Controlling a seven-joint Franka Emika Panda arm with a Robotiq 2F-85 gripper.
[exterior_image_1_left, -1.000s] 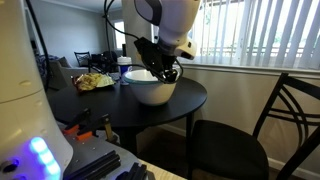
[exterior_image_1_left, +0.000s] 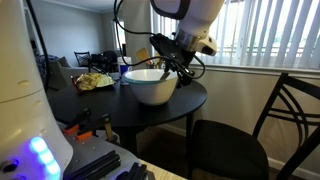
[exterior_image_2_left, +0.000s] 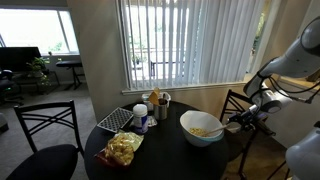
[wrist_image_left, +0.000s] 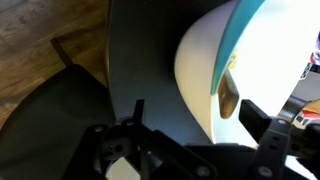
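Note:
A white bowl (exterior_image_1_left: 152, 88) with a pale teal rim stands near the edge of the dark round table (exterior_image_1_left: 120, 112). Something yellowish lies inside the bowl (exterior_image_2_left: 196, 132) in exterior view 2, and a pale long piece, perhaps a utensil handle, reaches over its rim toward my gripper (exterior_image_2_left: 238, 125). Close up in the wrist view, the teal rim (wrist_image_left: 233, 38) runs above my open gripper. A white end with a brown patch (wrist_image_left: 229, 94) shows at the rim between the fingers' lines; I cannot tell what it is. Nothing is gripped.
A yellow-and-red bag (exterior_image_2_left: 120, 150), a white bottle (exterior_image_2_left: 140, 117), a dark rack (exterior_image_2_left: 115, 120) and a utensil holder (exterior_image_2_left: 157, 105) share the table. A black chair (exterior_image_1_left: 230, 145) stands beside it. The table's front is mostly clear.
Across the exterior view 1 frames, my arm and gripper have shifted right, from over the bowl toward its right rim. The bowl has not visibly moved.

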